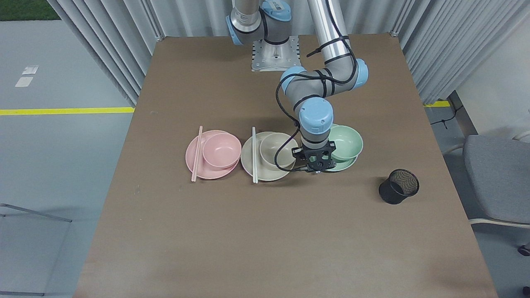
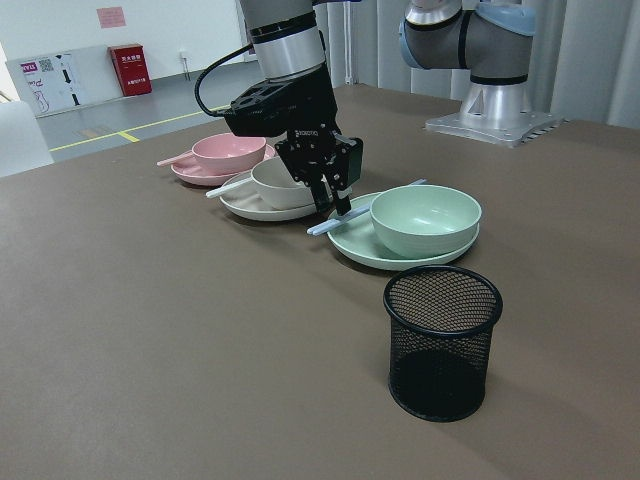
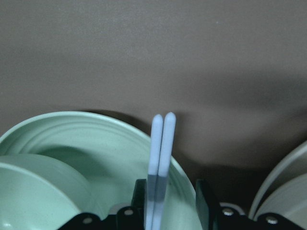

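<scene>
My gripper is open, low over the light blue chopsticks (image 3: 165,153) on the mint plate (image 3: 98,134); the pair lies between its fingers, closer to one of them in the wrist view. The mint bowl (image 1: 346,141) sits on that plate. In the front view my gripper (image 1: 316,166) hides much of the chopsticks. The cream plate (image 1: 266,172) with its bowl (image 2: 279,190) and white chopsticks (image 1: 254,154) is beside it; farther along are the pink plate (image 1: 191,146), pink bowl (image 1: 221,149) and pink chopsticks (image 1: 197,155).
A black mesh cup (image 1: 398,186) stands to the right, nearer the front of the brown table (image 1: 248,238). The front half of the table is otherwise clear. The arm's base (image 1: 275,59) is at the back.
</scene>
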